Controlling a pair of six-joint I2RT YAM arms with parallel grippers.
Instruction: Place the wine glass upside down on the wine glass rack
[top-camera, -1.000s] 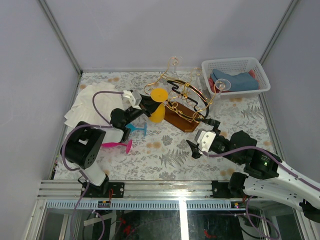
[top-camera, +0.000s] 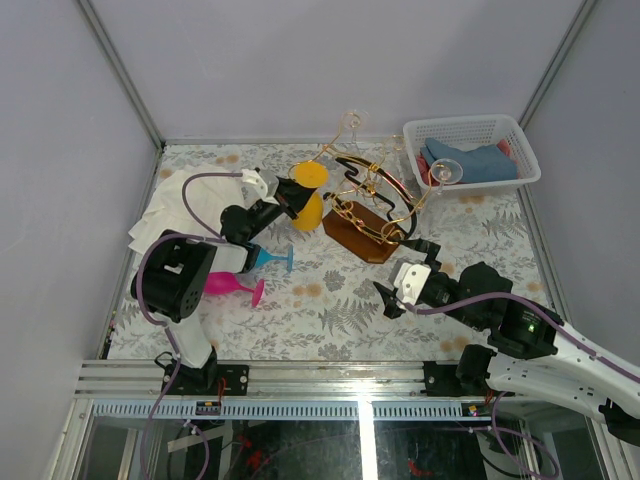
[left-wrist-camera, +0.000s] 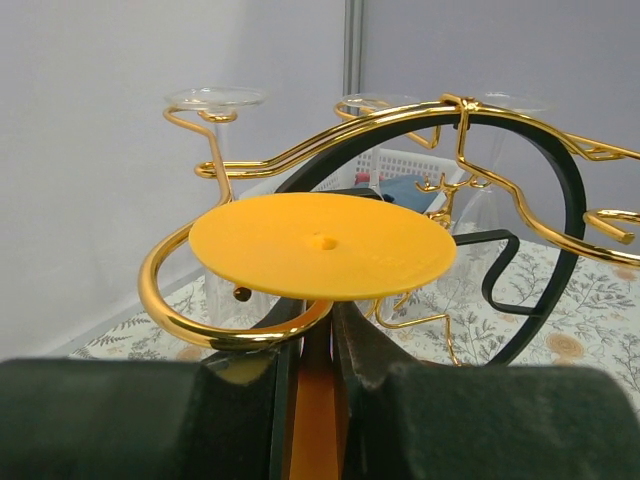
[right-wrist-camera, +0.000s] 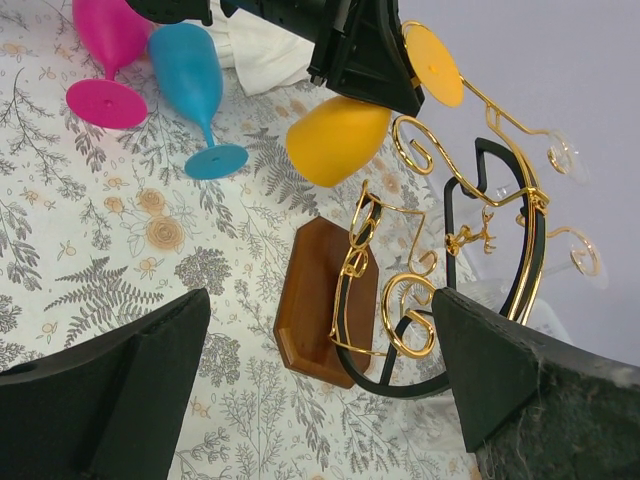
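Note:
My left gripper (top-camera: 303, 195) is shut on the stem of the yellow wine glass (top-camera: 308, 213), which hangs upside down at the left end of the wine glass rack (top-camera: 372, 188). In the left wrist view, the glass's foot (left-wrist-camera: 320, 240) lies above a gold loop (left-wrist-camera: 152, 275) of the rack. The foot hides whether the two touch. The yellow bowl (right-wrist-camera: 338, 140) points down in the right wrist view, above the rack's wooden base (right-wrist-camera: 318, 290) in that picture. Empty and open, my right gripper (top-camera: 405, 275) stays in front of the rack.
Clear glasses (top-camera: 446, 172) hang on other rack arms. A blue glass (right-wrist-camera: 190, 85) and a pink glass (right-wrist-camera: 110, 40) lie on the table by the left arm. A white basket (top-camera: 470, 130) holds blue cloth at back right. White cloth (top-camera: 180, 208) lies at left.
The left gripper and the yellow glass have shifted slightly left and toward the back, toward the rack's left loop. The right arm stays where it was.

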